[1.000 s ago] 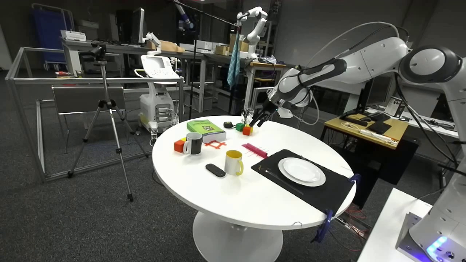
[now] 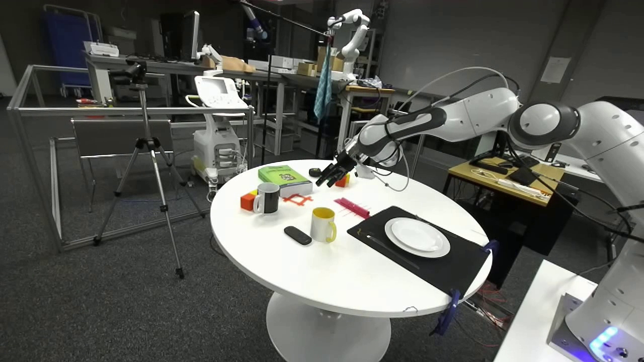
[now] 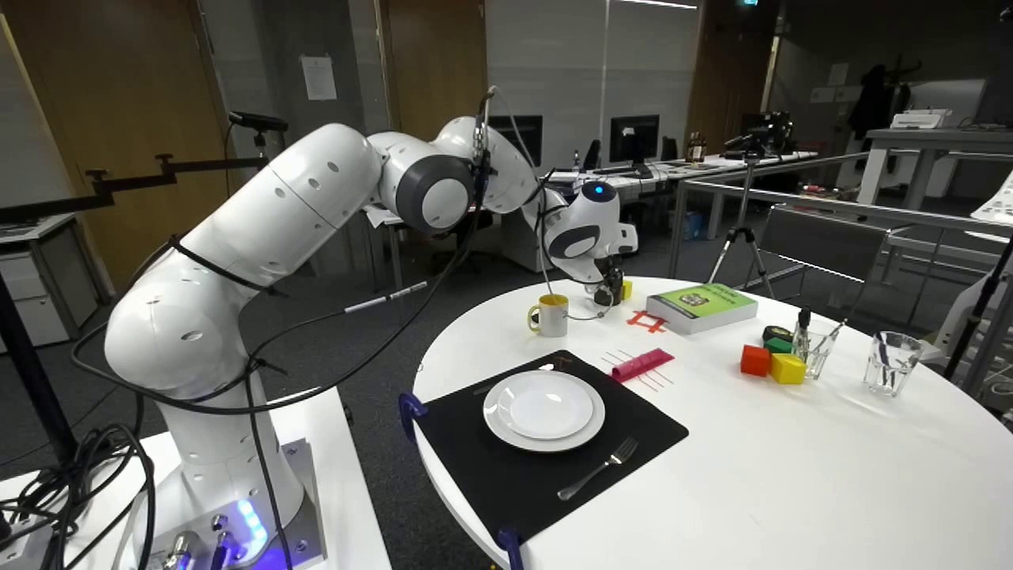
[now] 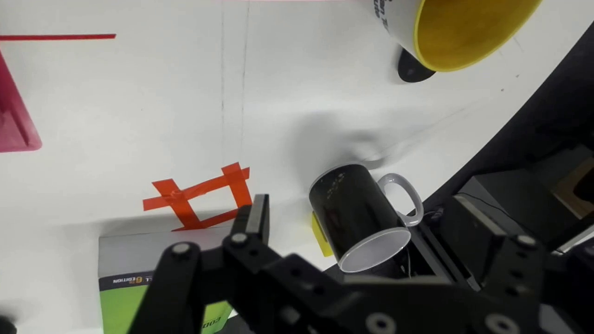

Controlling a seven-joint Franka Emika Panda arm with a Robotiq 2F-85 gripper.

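With its two fingers wide apart, my gripper is open. The black mug [image 4: 353, 208] shows in the gap between the fingers in the wrist view, apart from them, its grey handle to the right. In exterior view 1 my gripper [image 2: 324, 181] hangs over the back of the table, and the black mug [image 2: 269, 198] stands upright further left. A white mug [image 2: 320, 225] with a yellow inside stands nearer the front, beside a dark oblong object [image 2: 297, 235]. A red block [image 2: 247, 201] sits by the black mug.
A green book [image 2: 284, 177] lies near red tape [image 2: 297, 199]. A pink strip [image 2: 351, 207] lies mid-table. White plates [image 2: 416, 235] rest on a black mat [image 2: 386, 216]. Glasses [image 3: 891, 362] and coloured blocks [image 3: 787, 367] stand on the opposite side. The table's front left is clear.
My arm has swung left in exterior view 1. The objects on the table look unmoved.
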